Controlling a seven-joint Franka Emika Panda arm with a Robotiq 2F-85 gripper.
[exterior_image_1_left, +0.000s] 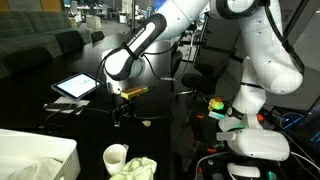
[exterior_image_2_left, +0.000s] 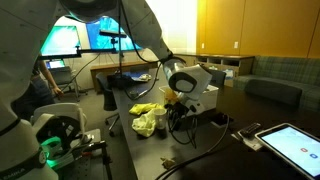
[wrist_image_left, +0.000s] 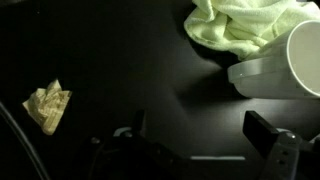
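Note:
My gripper is open above the dark table, with nothing between its fingers. In exterior view 1 the gripper (exterior_image_1_left: 121, 112) hangs behind the white cup (exterior_image_1_left: 115, 157). That cup (wrist_image_left: 282, 65) fills the upper right of the wrist view, beyond the right finger and apart from it. A pale yellow-green cloth (wrist_image_left: 242, 22) lies beside the cup. To the left in the wrist view is a small crumpled tan scrap (wrist_image_left: 46, 106), well outside the fingers. Exterior view 2 also shows the cup (exterior_image_2_left: 159, 115) and cloth (exterior_image_2_left: 148, 127).
A white bin (exterior_image_1_left: 30, 155) stands at the front left in exterior view 1. A lit tablet (exterior_image_1_left: 75, 84) lies behind the gripper. Cables run across the table. Bare tabletop (exterior_image_1_left: 175, 120) extends to the gripper's right.

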